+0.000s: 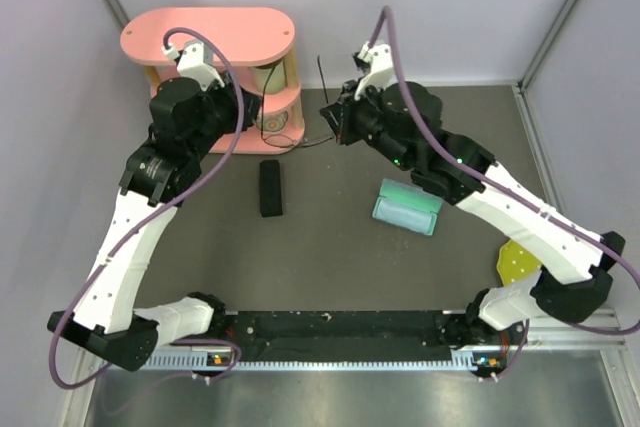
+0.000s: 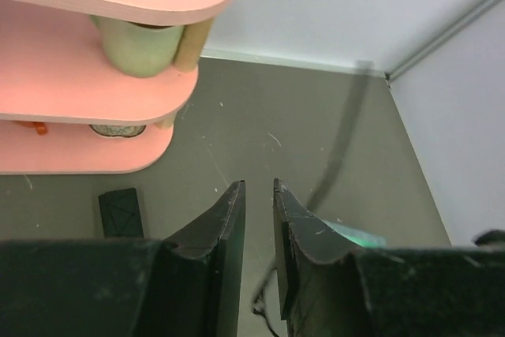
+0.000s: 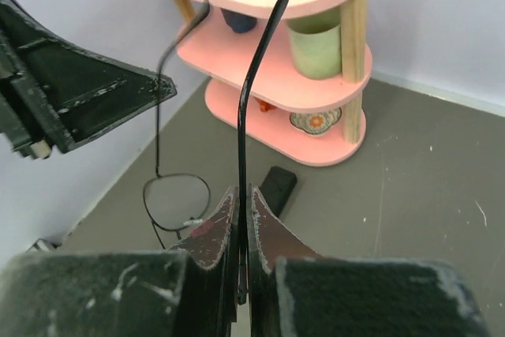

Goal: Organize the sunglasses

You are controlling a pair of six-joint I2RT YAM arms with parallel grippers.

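Note:
The sunglasses (image 1: 298,144) hang in the air with their thin temples pointing up, lenses low between the grippers. My right gripper is shut on one black temple (image 3: 259,61), which runs upright between its fingers. My left gripper (image 1: 248,107) is at the other temple (image 3: 158,147); in the right wrist view that temple crosses its fingertip, and in its own wrist view the fingers are slightly apart, the temple passing behind the right one, not held. An open turquoise case (image 1: 405,215) lies on the grey floor at the right.
A pink three-tier shelf (image 1: 205,27) with pots stands at the back left. A black oblong (image 1: 270,187) lies before it. A yellow dotted item (image 1: 517,262) lies at the front right. The middle floor is clear.

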